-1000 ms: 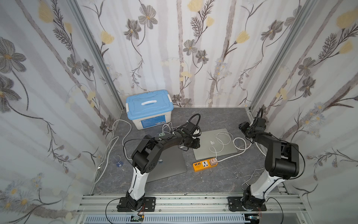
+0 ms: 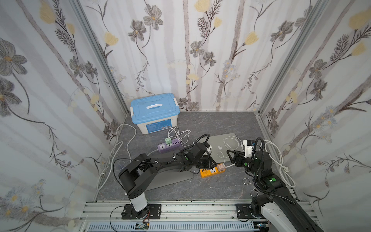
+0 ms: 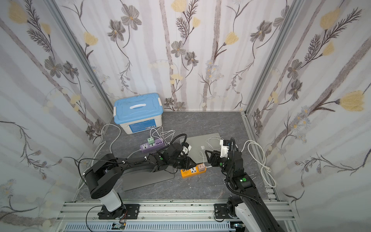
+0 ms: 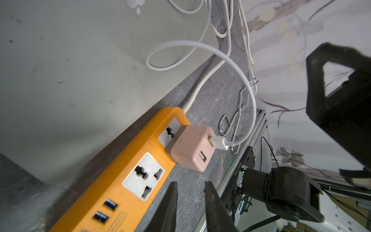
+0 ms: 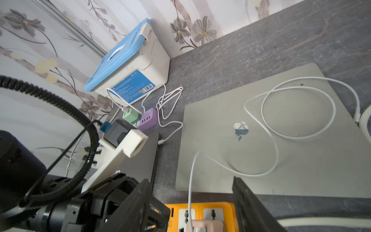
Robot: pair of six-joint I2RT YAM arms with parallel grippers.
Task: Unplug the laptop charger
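The pink charger sits plugged in the right end of the orange power strip, with a white cable plugged into it, looping onto the closed silver laptop. My left gripper hangs just above and left of the charger, over the strip; its fingers look close together at the bottom of the left wrist view, whether on anything I cannot tell. My right gripper is open, fingers either side of the strip and charger in its wrist view, a little above them and to the right.
A purple power strip with a green adapter stands behind my left arm, near a lidded box. A second laptop lies front left. Coiled cables run along both sides, and metal hooks lie front right. The back right floor is clear.
My left gripper has moved forward and down toward the orange strip. My right gripper has come from the back right up and leftward toward the charger. The charger has stayed put.
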